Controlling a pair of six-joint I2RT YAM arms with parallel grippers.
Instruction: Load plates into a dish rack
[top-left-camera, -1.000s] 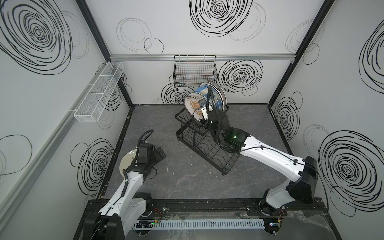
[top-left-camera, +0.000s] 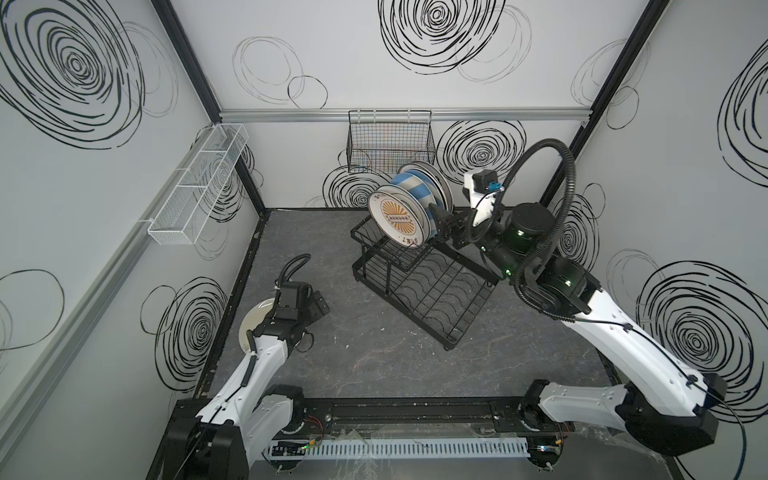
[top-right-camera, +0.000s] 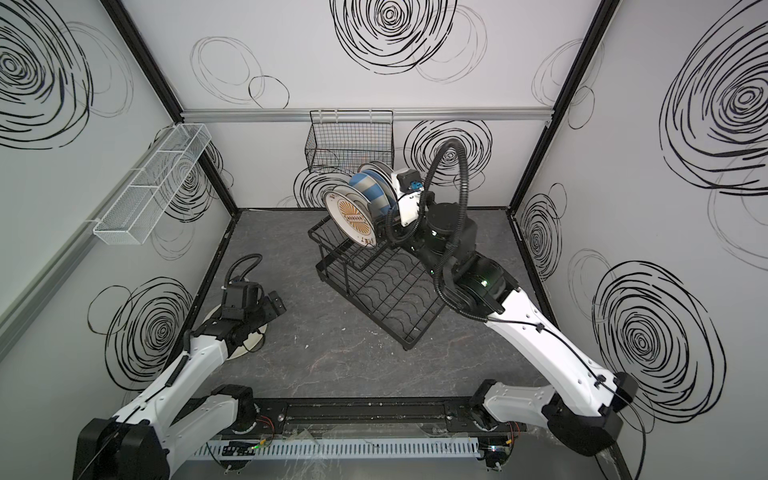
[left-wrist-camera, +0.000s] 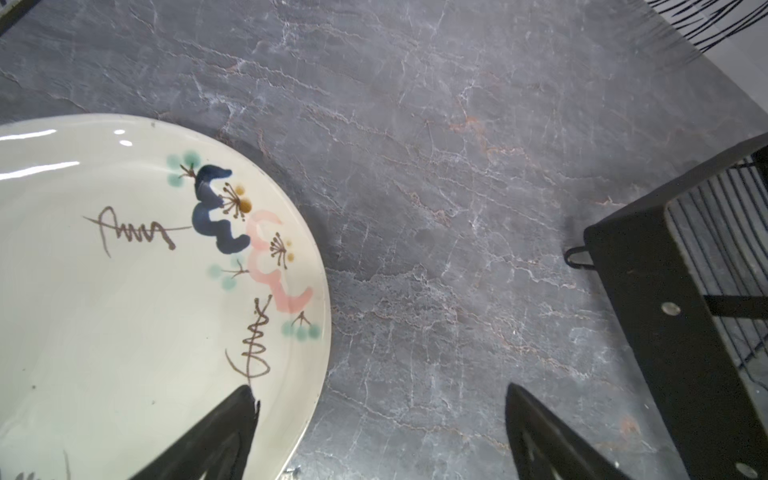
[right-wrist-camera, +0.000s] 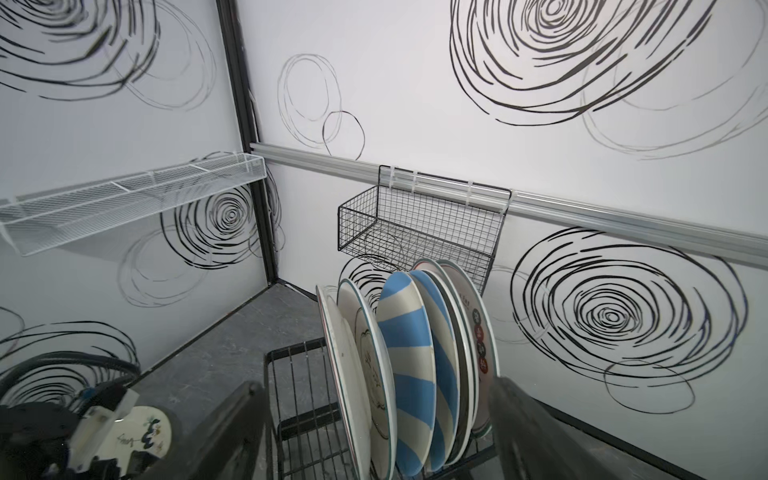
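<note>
Several plates (top-left-camera: 396, 216), some white, some blue-striped, stand upright in the upper tier of the black dish rack (top-left-camera: 448, 328). My right gripper is open just right of them in the top views, its fingers blurred at either side of the plates in its wrist view, with nothing seen held. A cream plate with painted blossoms (left-wrist-camera: 136, 304) lies flat on the floor at the left, partly hidden by the left arm in the top views. My left gripper hangs open above that plate's right edge, nothing between its fingers.
A black wire basket (top-left-camera: 390, 140) hangs on the back wall, a white wire shelf (top-left-camera: 196, 184) on the left wall. The rack's lower front tier is empty. Bare grey floor lies between the left arm and the rack.
The right arm has swung right, moving its gripper from in front of the plates to their right side, uncovering the orange-patterned plate. The left arm and the plates appear unmoved.
</note>
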